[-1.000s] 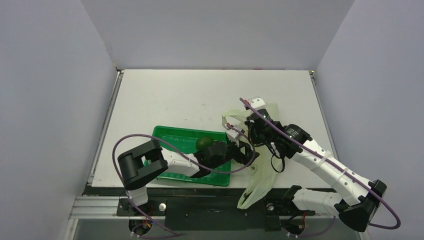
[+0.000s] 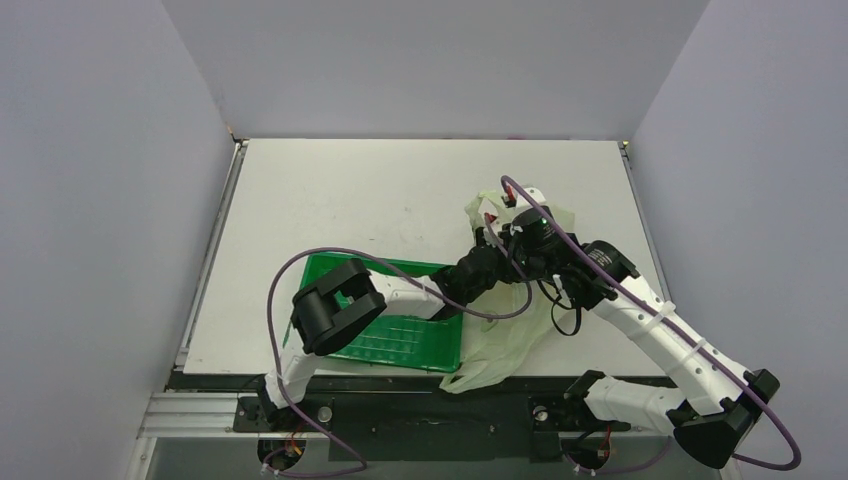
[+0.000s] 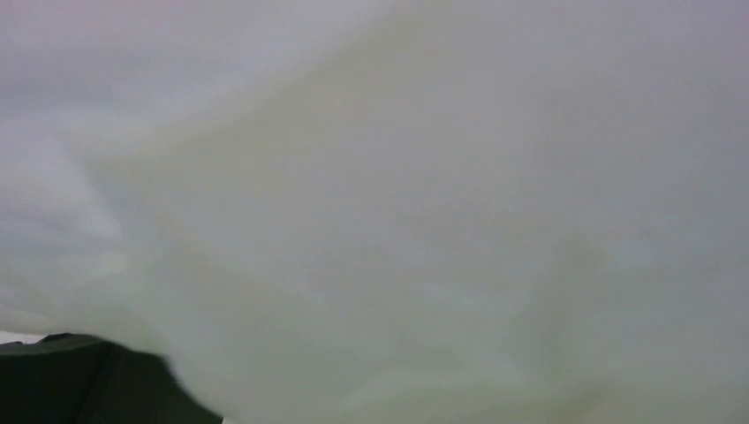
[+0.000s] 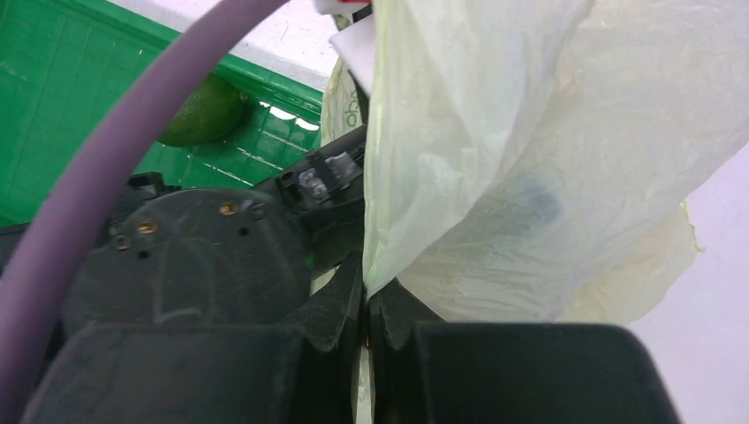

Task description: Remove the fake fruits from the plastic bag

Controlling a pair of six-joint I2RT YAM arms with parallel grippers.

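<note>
The pale, see-through plastic bag (image 2: 505,345) drapes over the right side of the table and hangs past the front edge. My right gripper is shut on a fold of the bag film, which runs upward from its fingertips. My left arm (image 2: 405,297) reaches across the green tray, and its gripper end goes in behind the bag film. Bag film fills nearly all of the left wrist view, with a dark part in the lower left corner, so the left finger is hidden. A green fake fruit (image 4: 205,113) lies in the tray.
The green tray (image 2: 385,350) sits left of the bag, partly under my left arm. Both wrists are crowded together above the bag, with purple cables looping over them. The back and left of the white table (image 2: 330,190) are clear.
My left arm has moved right and away from the front edge, into the bag. My right gripper went slightly right and back. The bag's lower part has spread leftward toward the tray.
</note>
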